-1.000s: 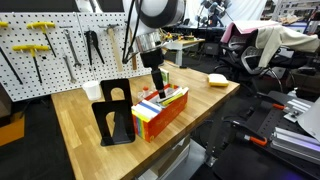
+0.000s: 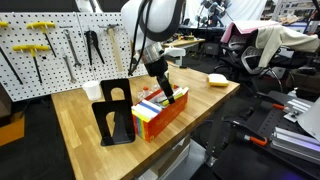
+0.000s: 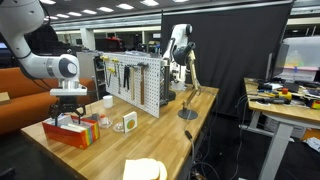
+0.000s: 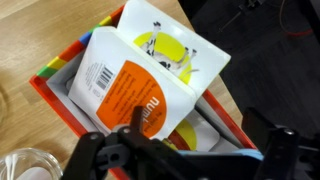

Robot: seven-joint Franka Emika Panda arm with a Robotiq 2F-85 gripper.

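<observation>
A red box (image 2: 172, 122) with a coloured striped end stands on the wooden table, filled with thin board books. In the wrist view, a white book with an orange circle (image 4: 138, 88) lies tilted at the top of the box. Partly under it is a white book with a yellow patch and a striped animal (image 4: 168, 42). My gripper is open over the box, its dark fingers spread on either side of the books. From the side, the gripper (image 2: 167, 90) appears at the box's top; contact with a book cannot be told.
A black bookend-like stand (image 2: 114, 112) is close beside the box. On the table are a white cup (image 2: 93, 90), a yellow-and-white item (image 3: 125, 123) and a pale yellow-white object (image 3: 146, 169). A glass jar (image 4: 32, 163) sits near the box. The table's middle has free room.
The arm has shifted a little to the right over the box in exterior view 1. The box and the stand have stayed where they were.
</observation>
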